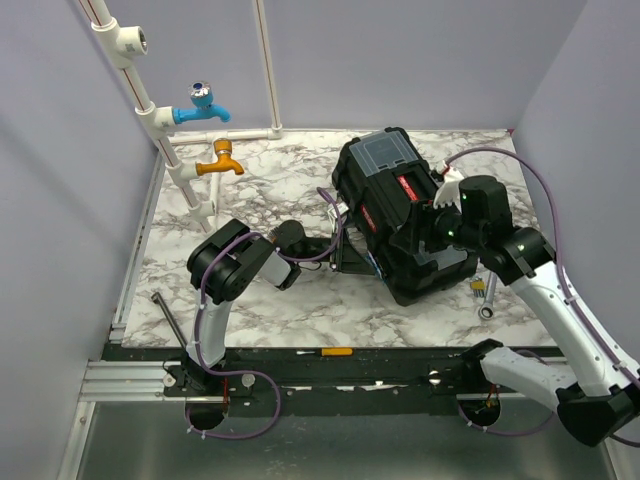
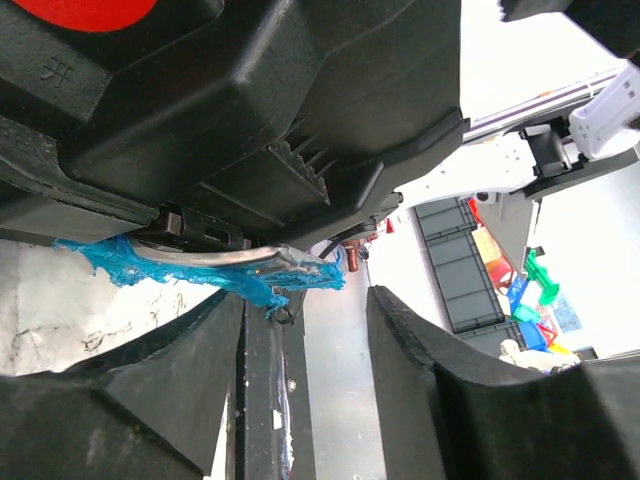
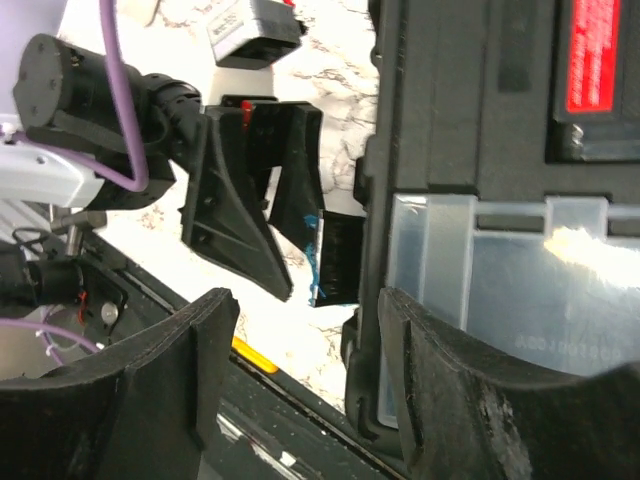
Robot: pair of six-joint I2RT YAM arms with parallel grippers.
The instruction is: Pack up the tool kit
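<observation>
The black toolbox (image 1: pixel 385 195) stands tilted across the back right of the table, lid down. From its near-left side sticks out a dark flap with a ragged blue edge; the left wrist view shows this blue edge (image 2: pixel 215 270) close up. My left gripper (image 1: pixel 358 258) is beside the flap, its fingers apart (image 2: pixel 410 350) and nothing clearly held between them. Over the front right part of the lid hangs my right gripper (image 1: pixel 425 235), open; the right wrist view shows the toolbox edge beyond its parted fingers (image 3: pixel 200 345).
A yellow-handled tool (image 1: pixel 337 352) lies along the table's front edge. A wrench (image 1: pixel 488 300) and a small yellow piece (image 1: pixel 477 287) lie right of the toolbox. Pipes with a blue tap (image 1: pixel 200 108) and an orange tap (image 1: pixel 220 158) rise at the left.
</observation>
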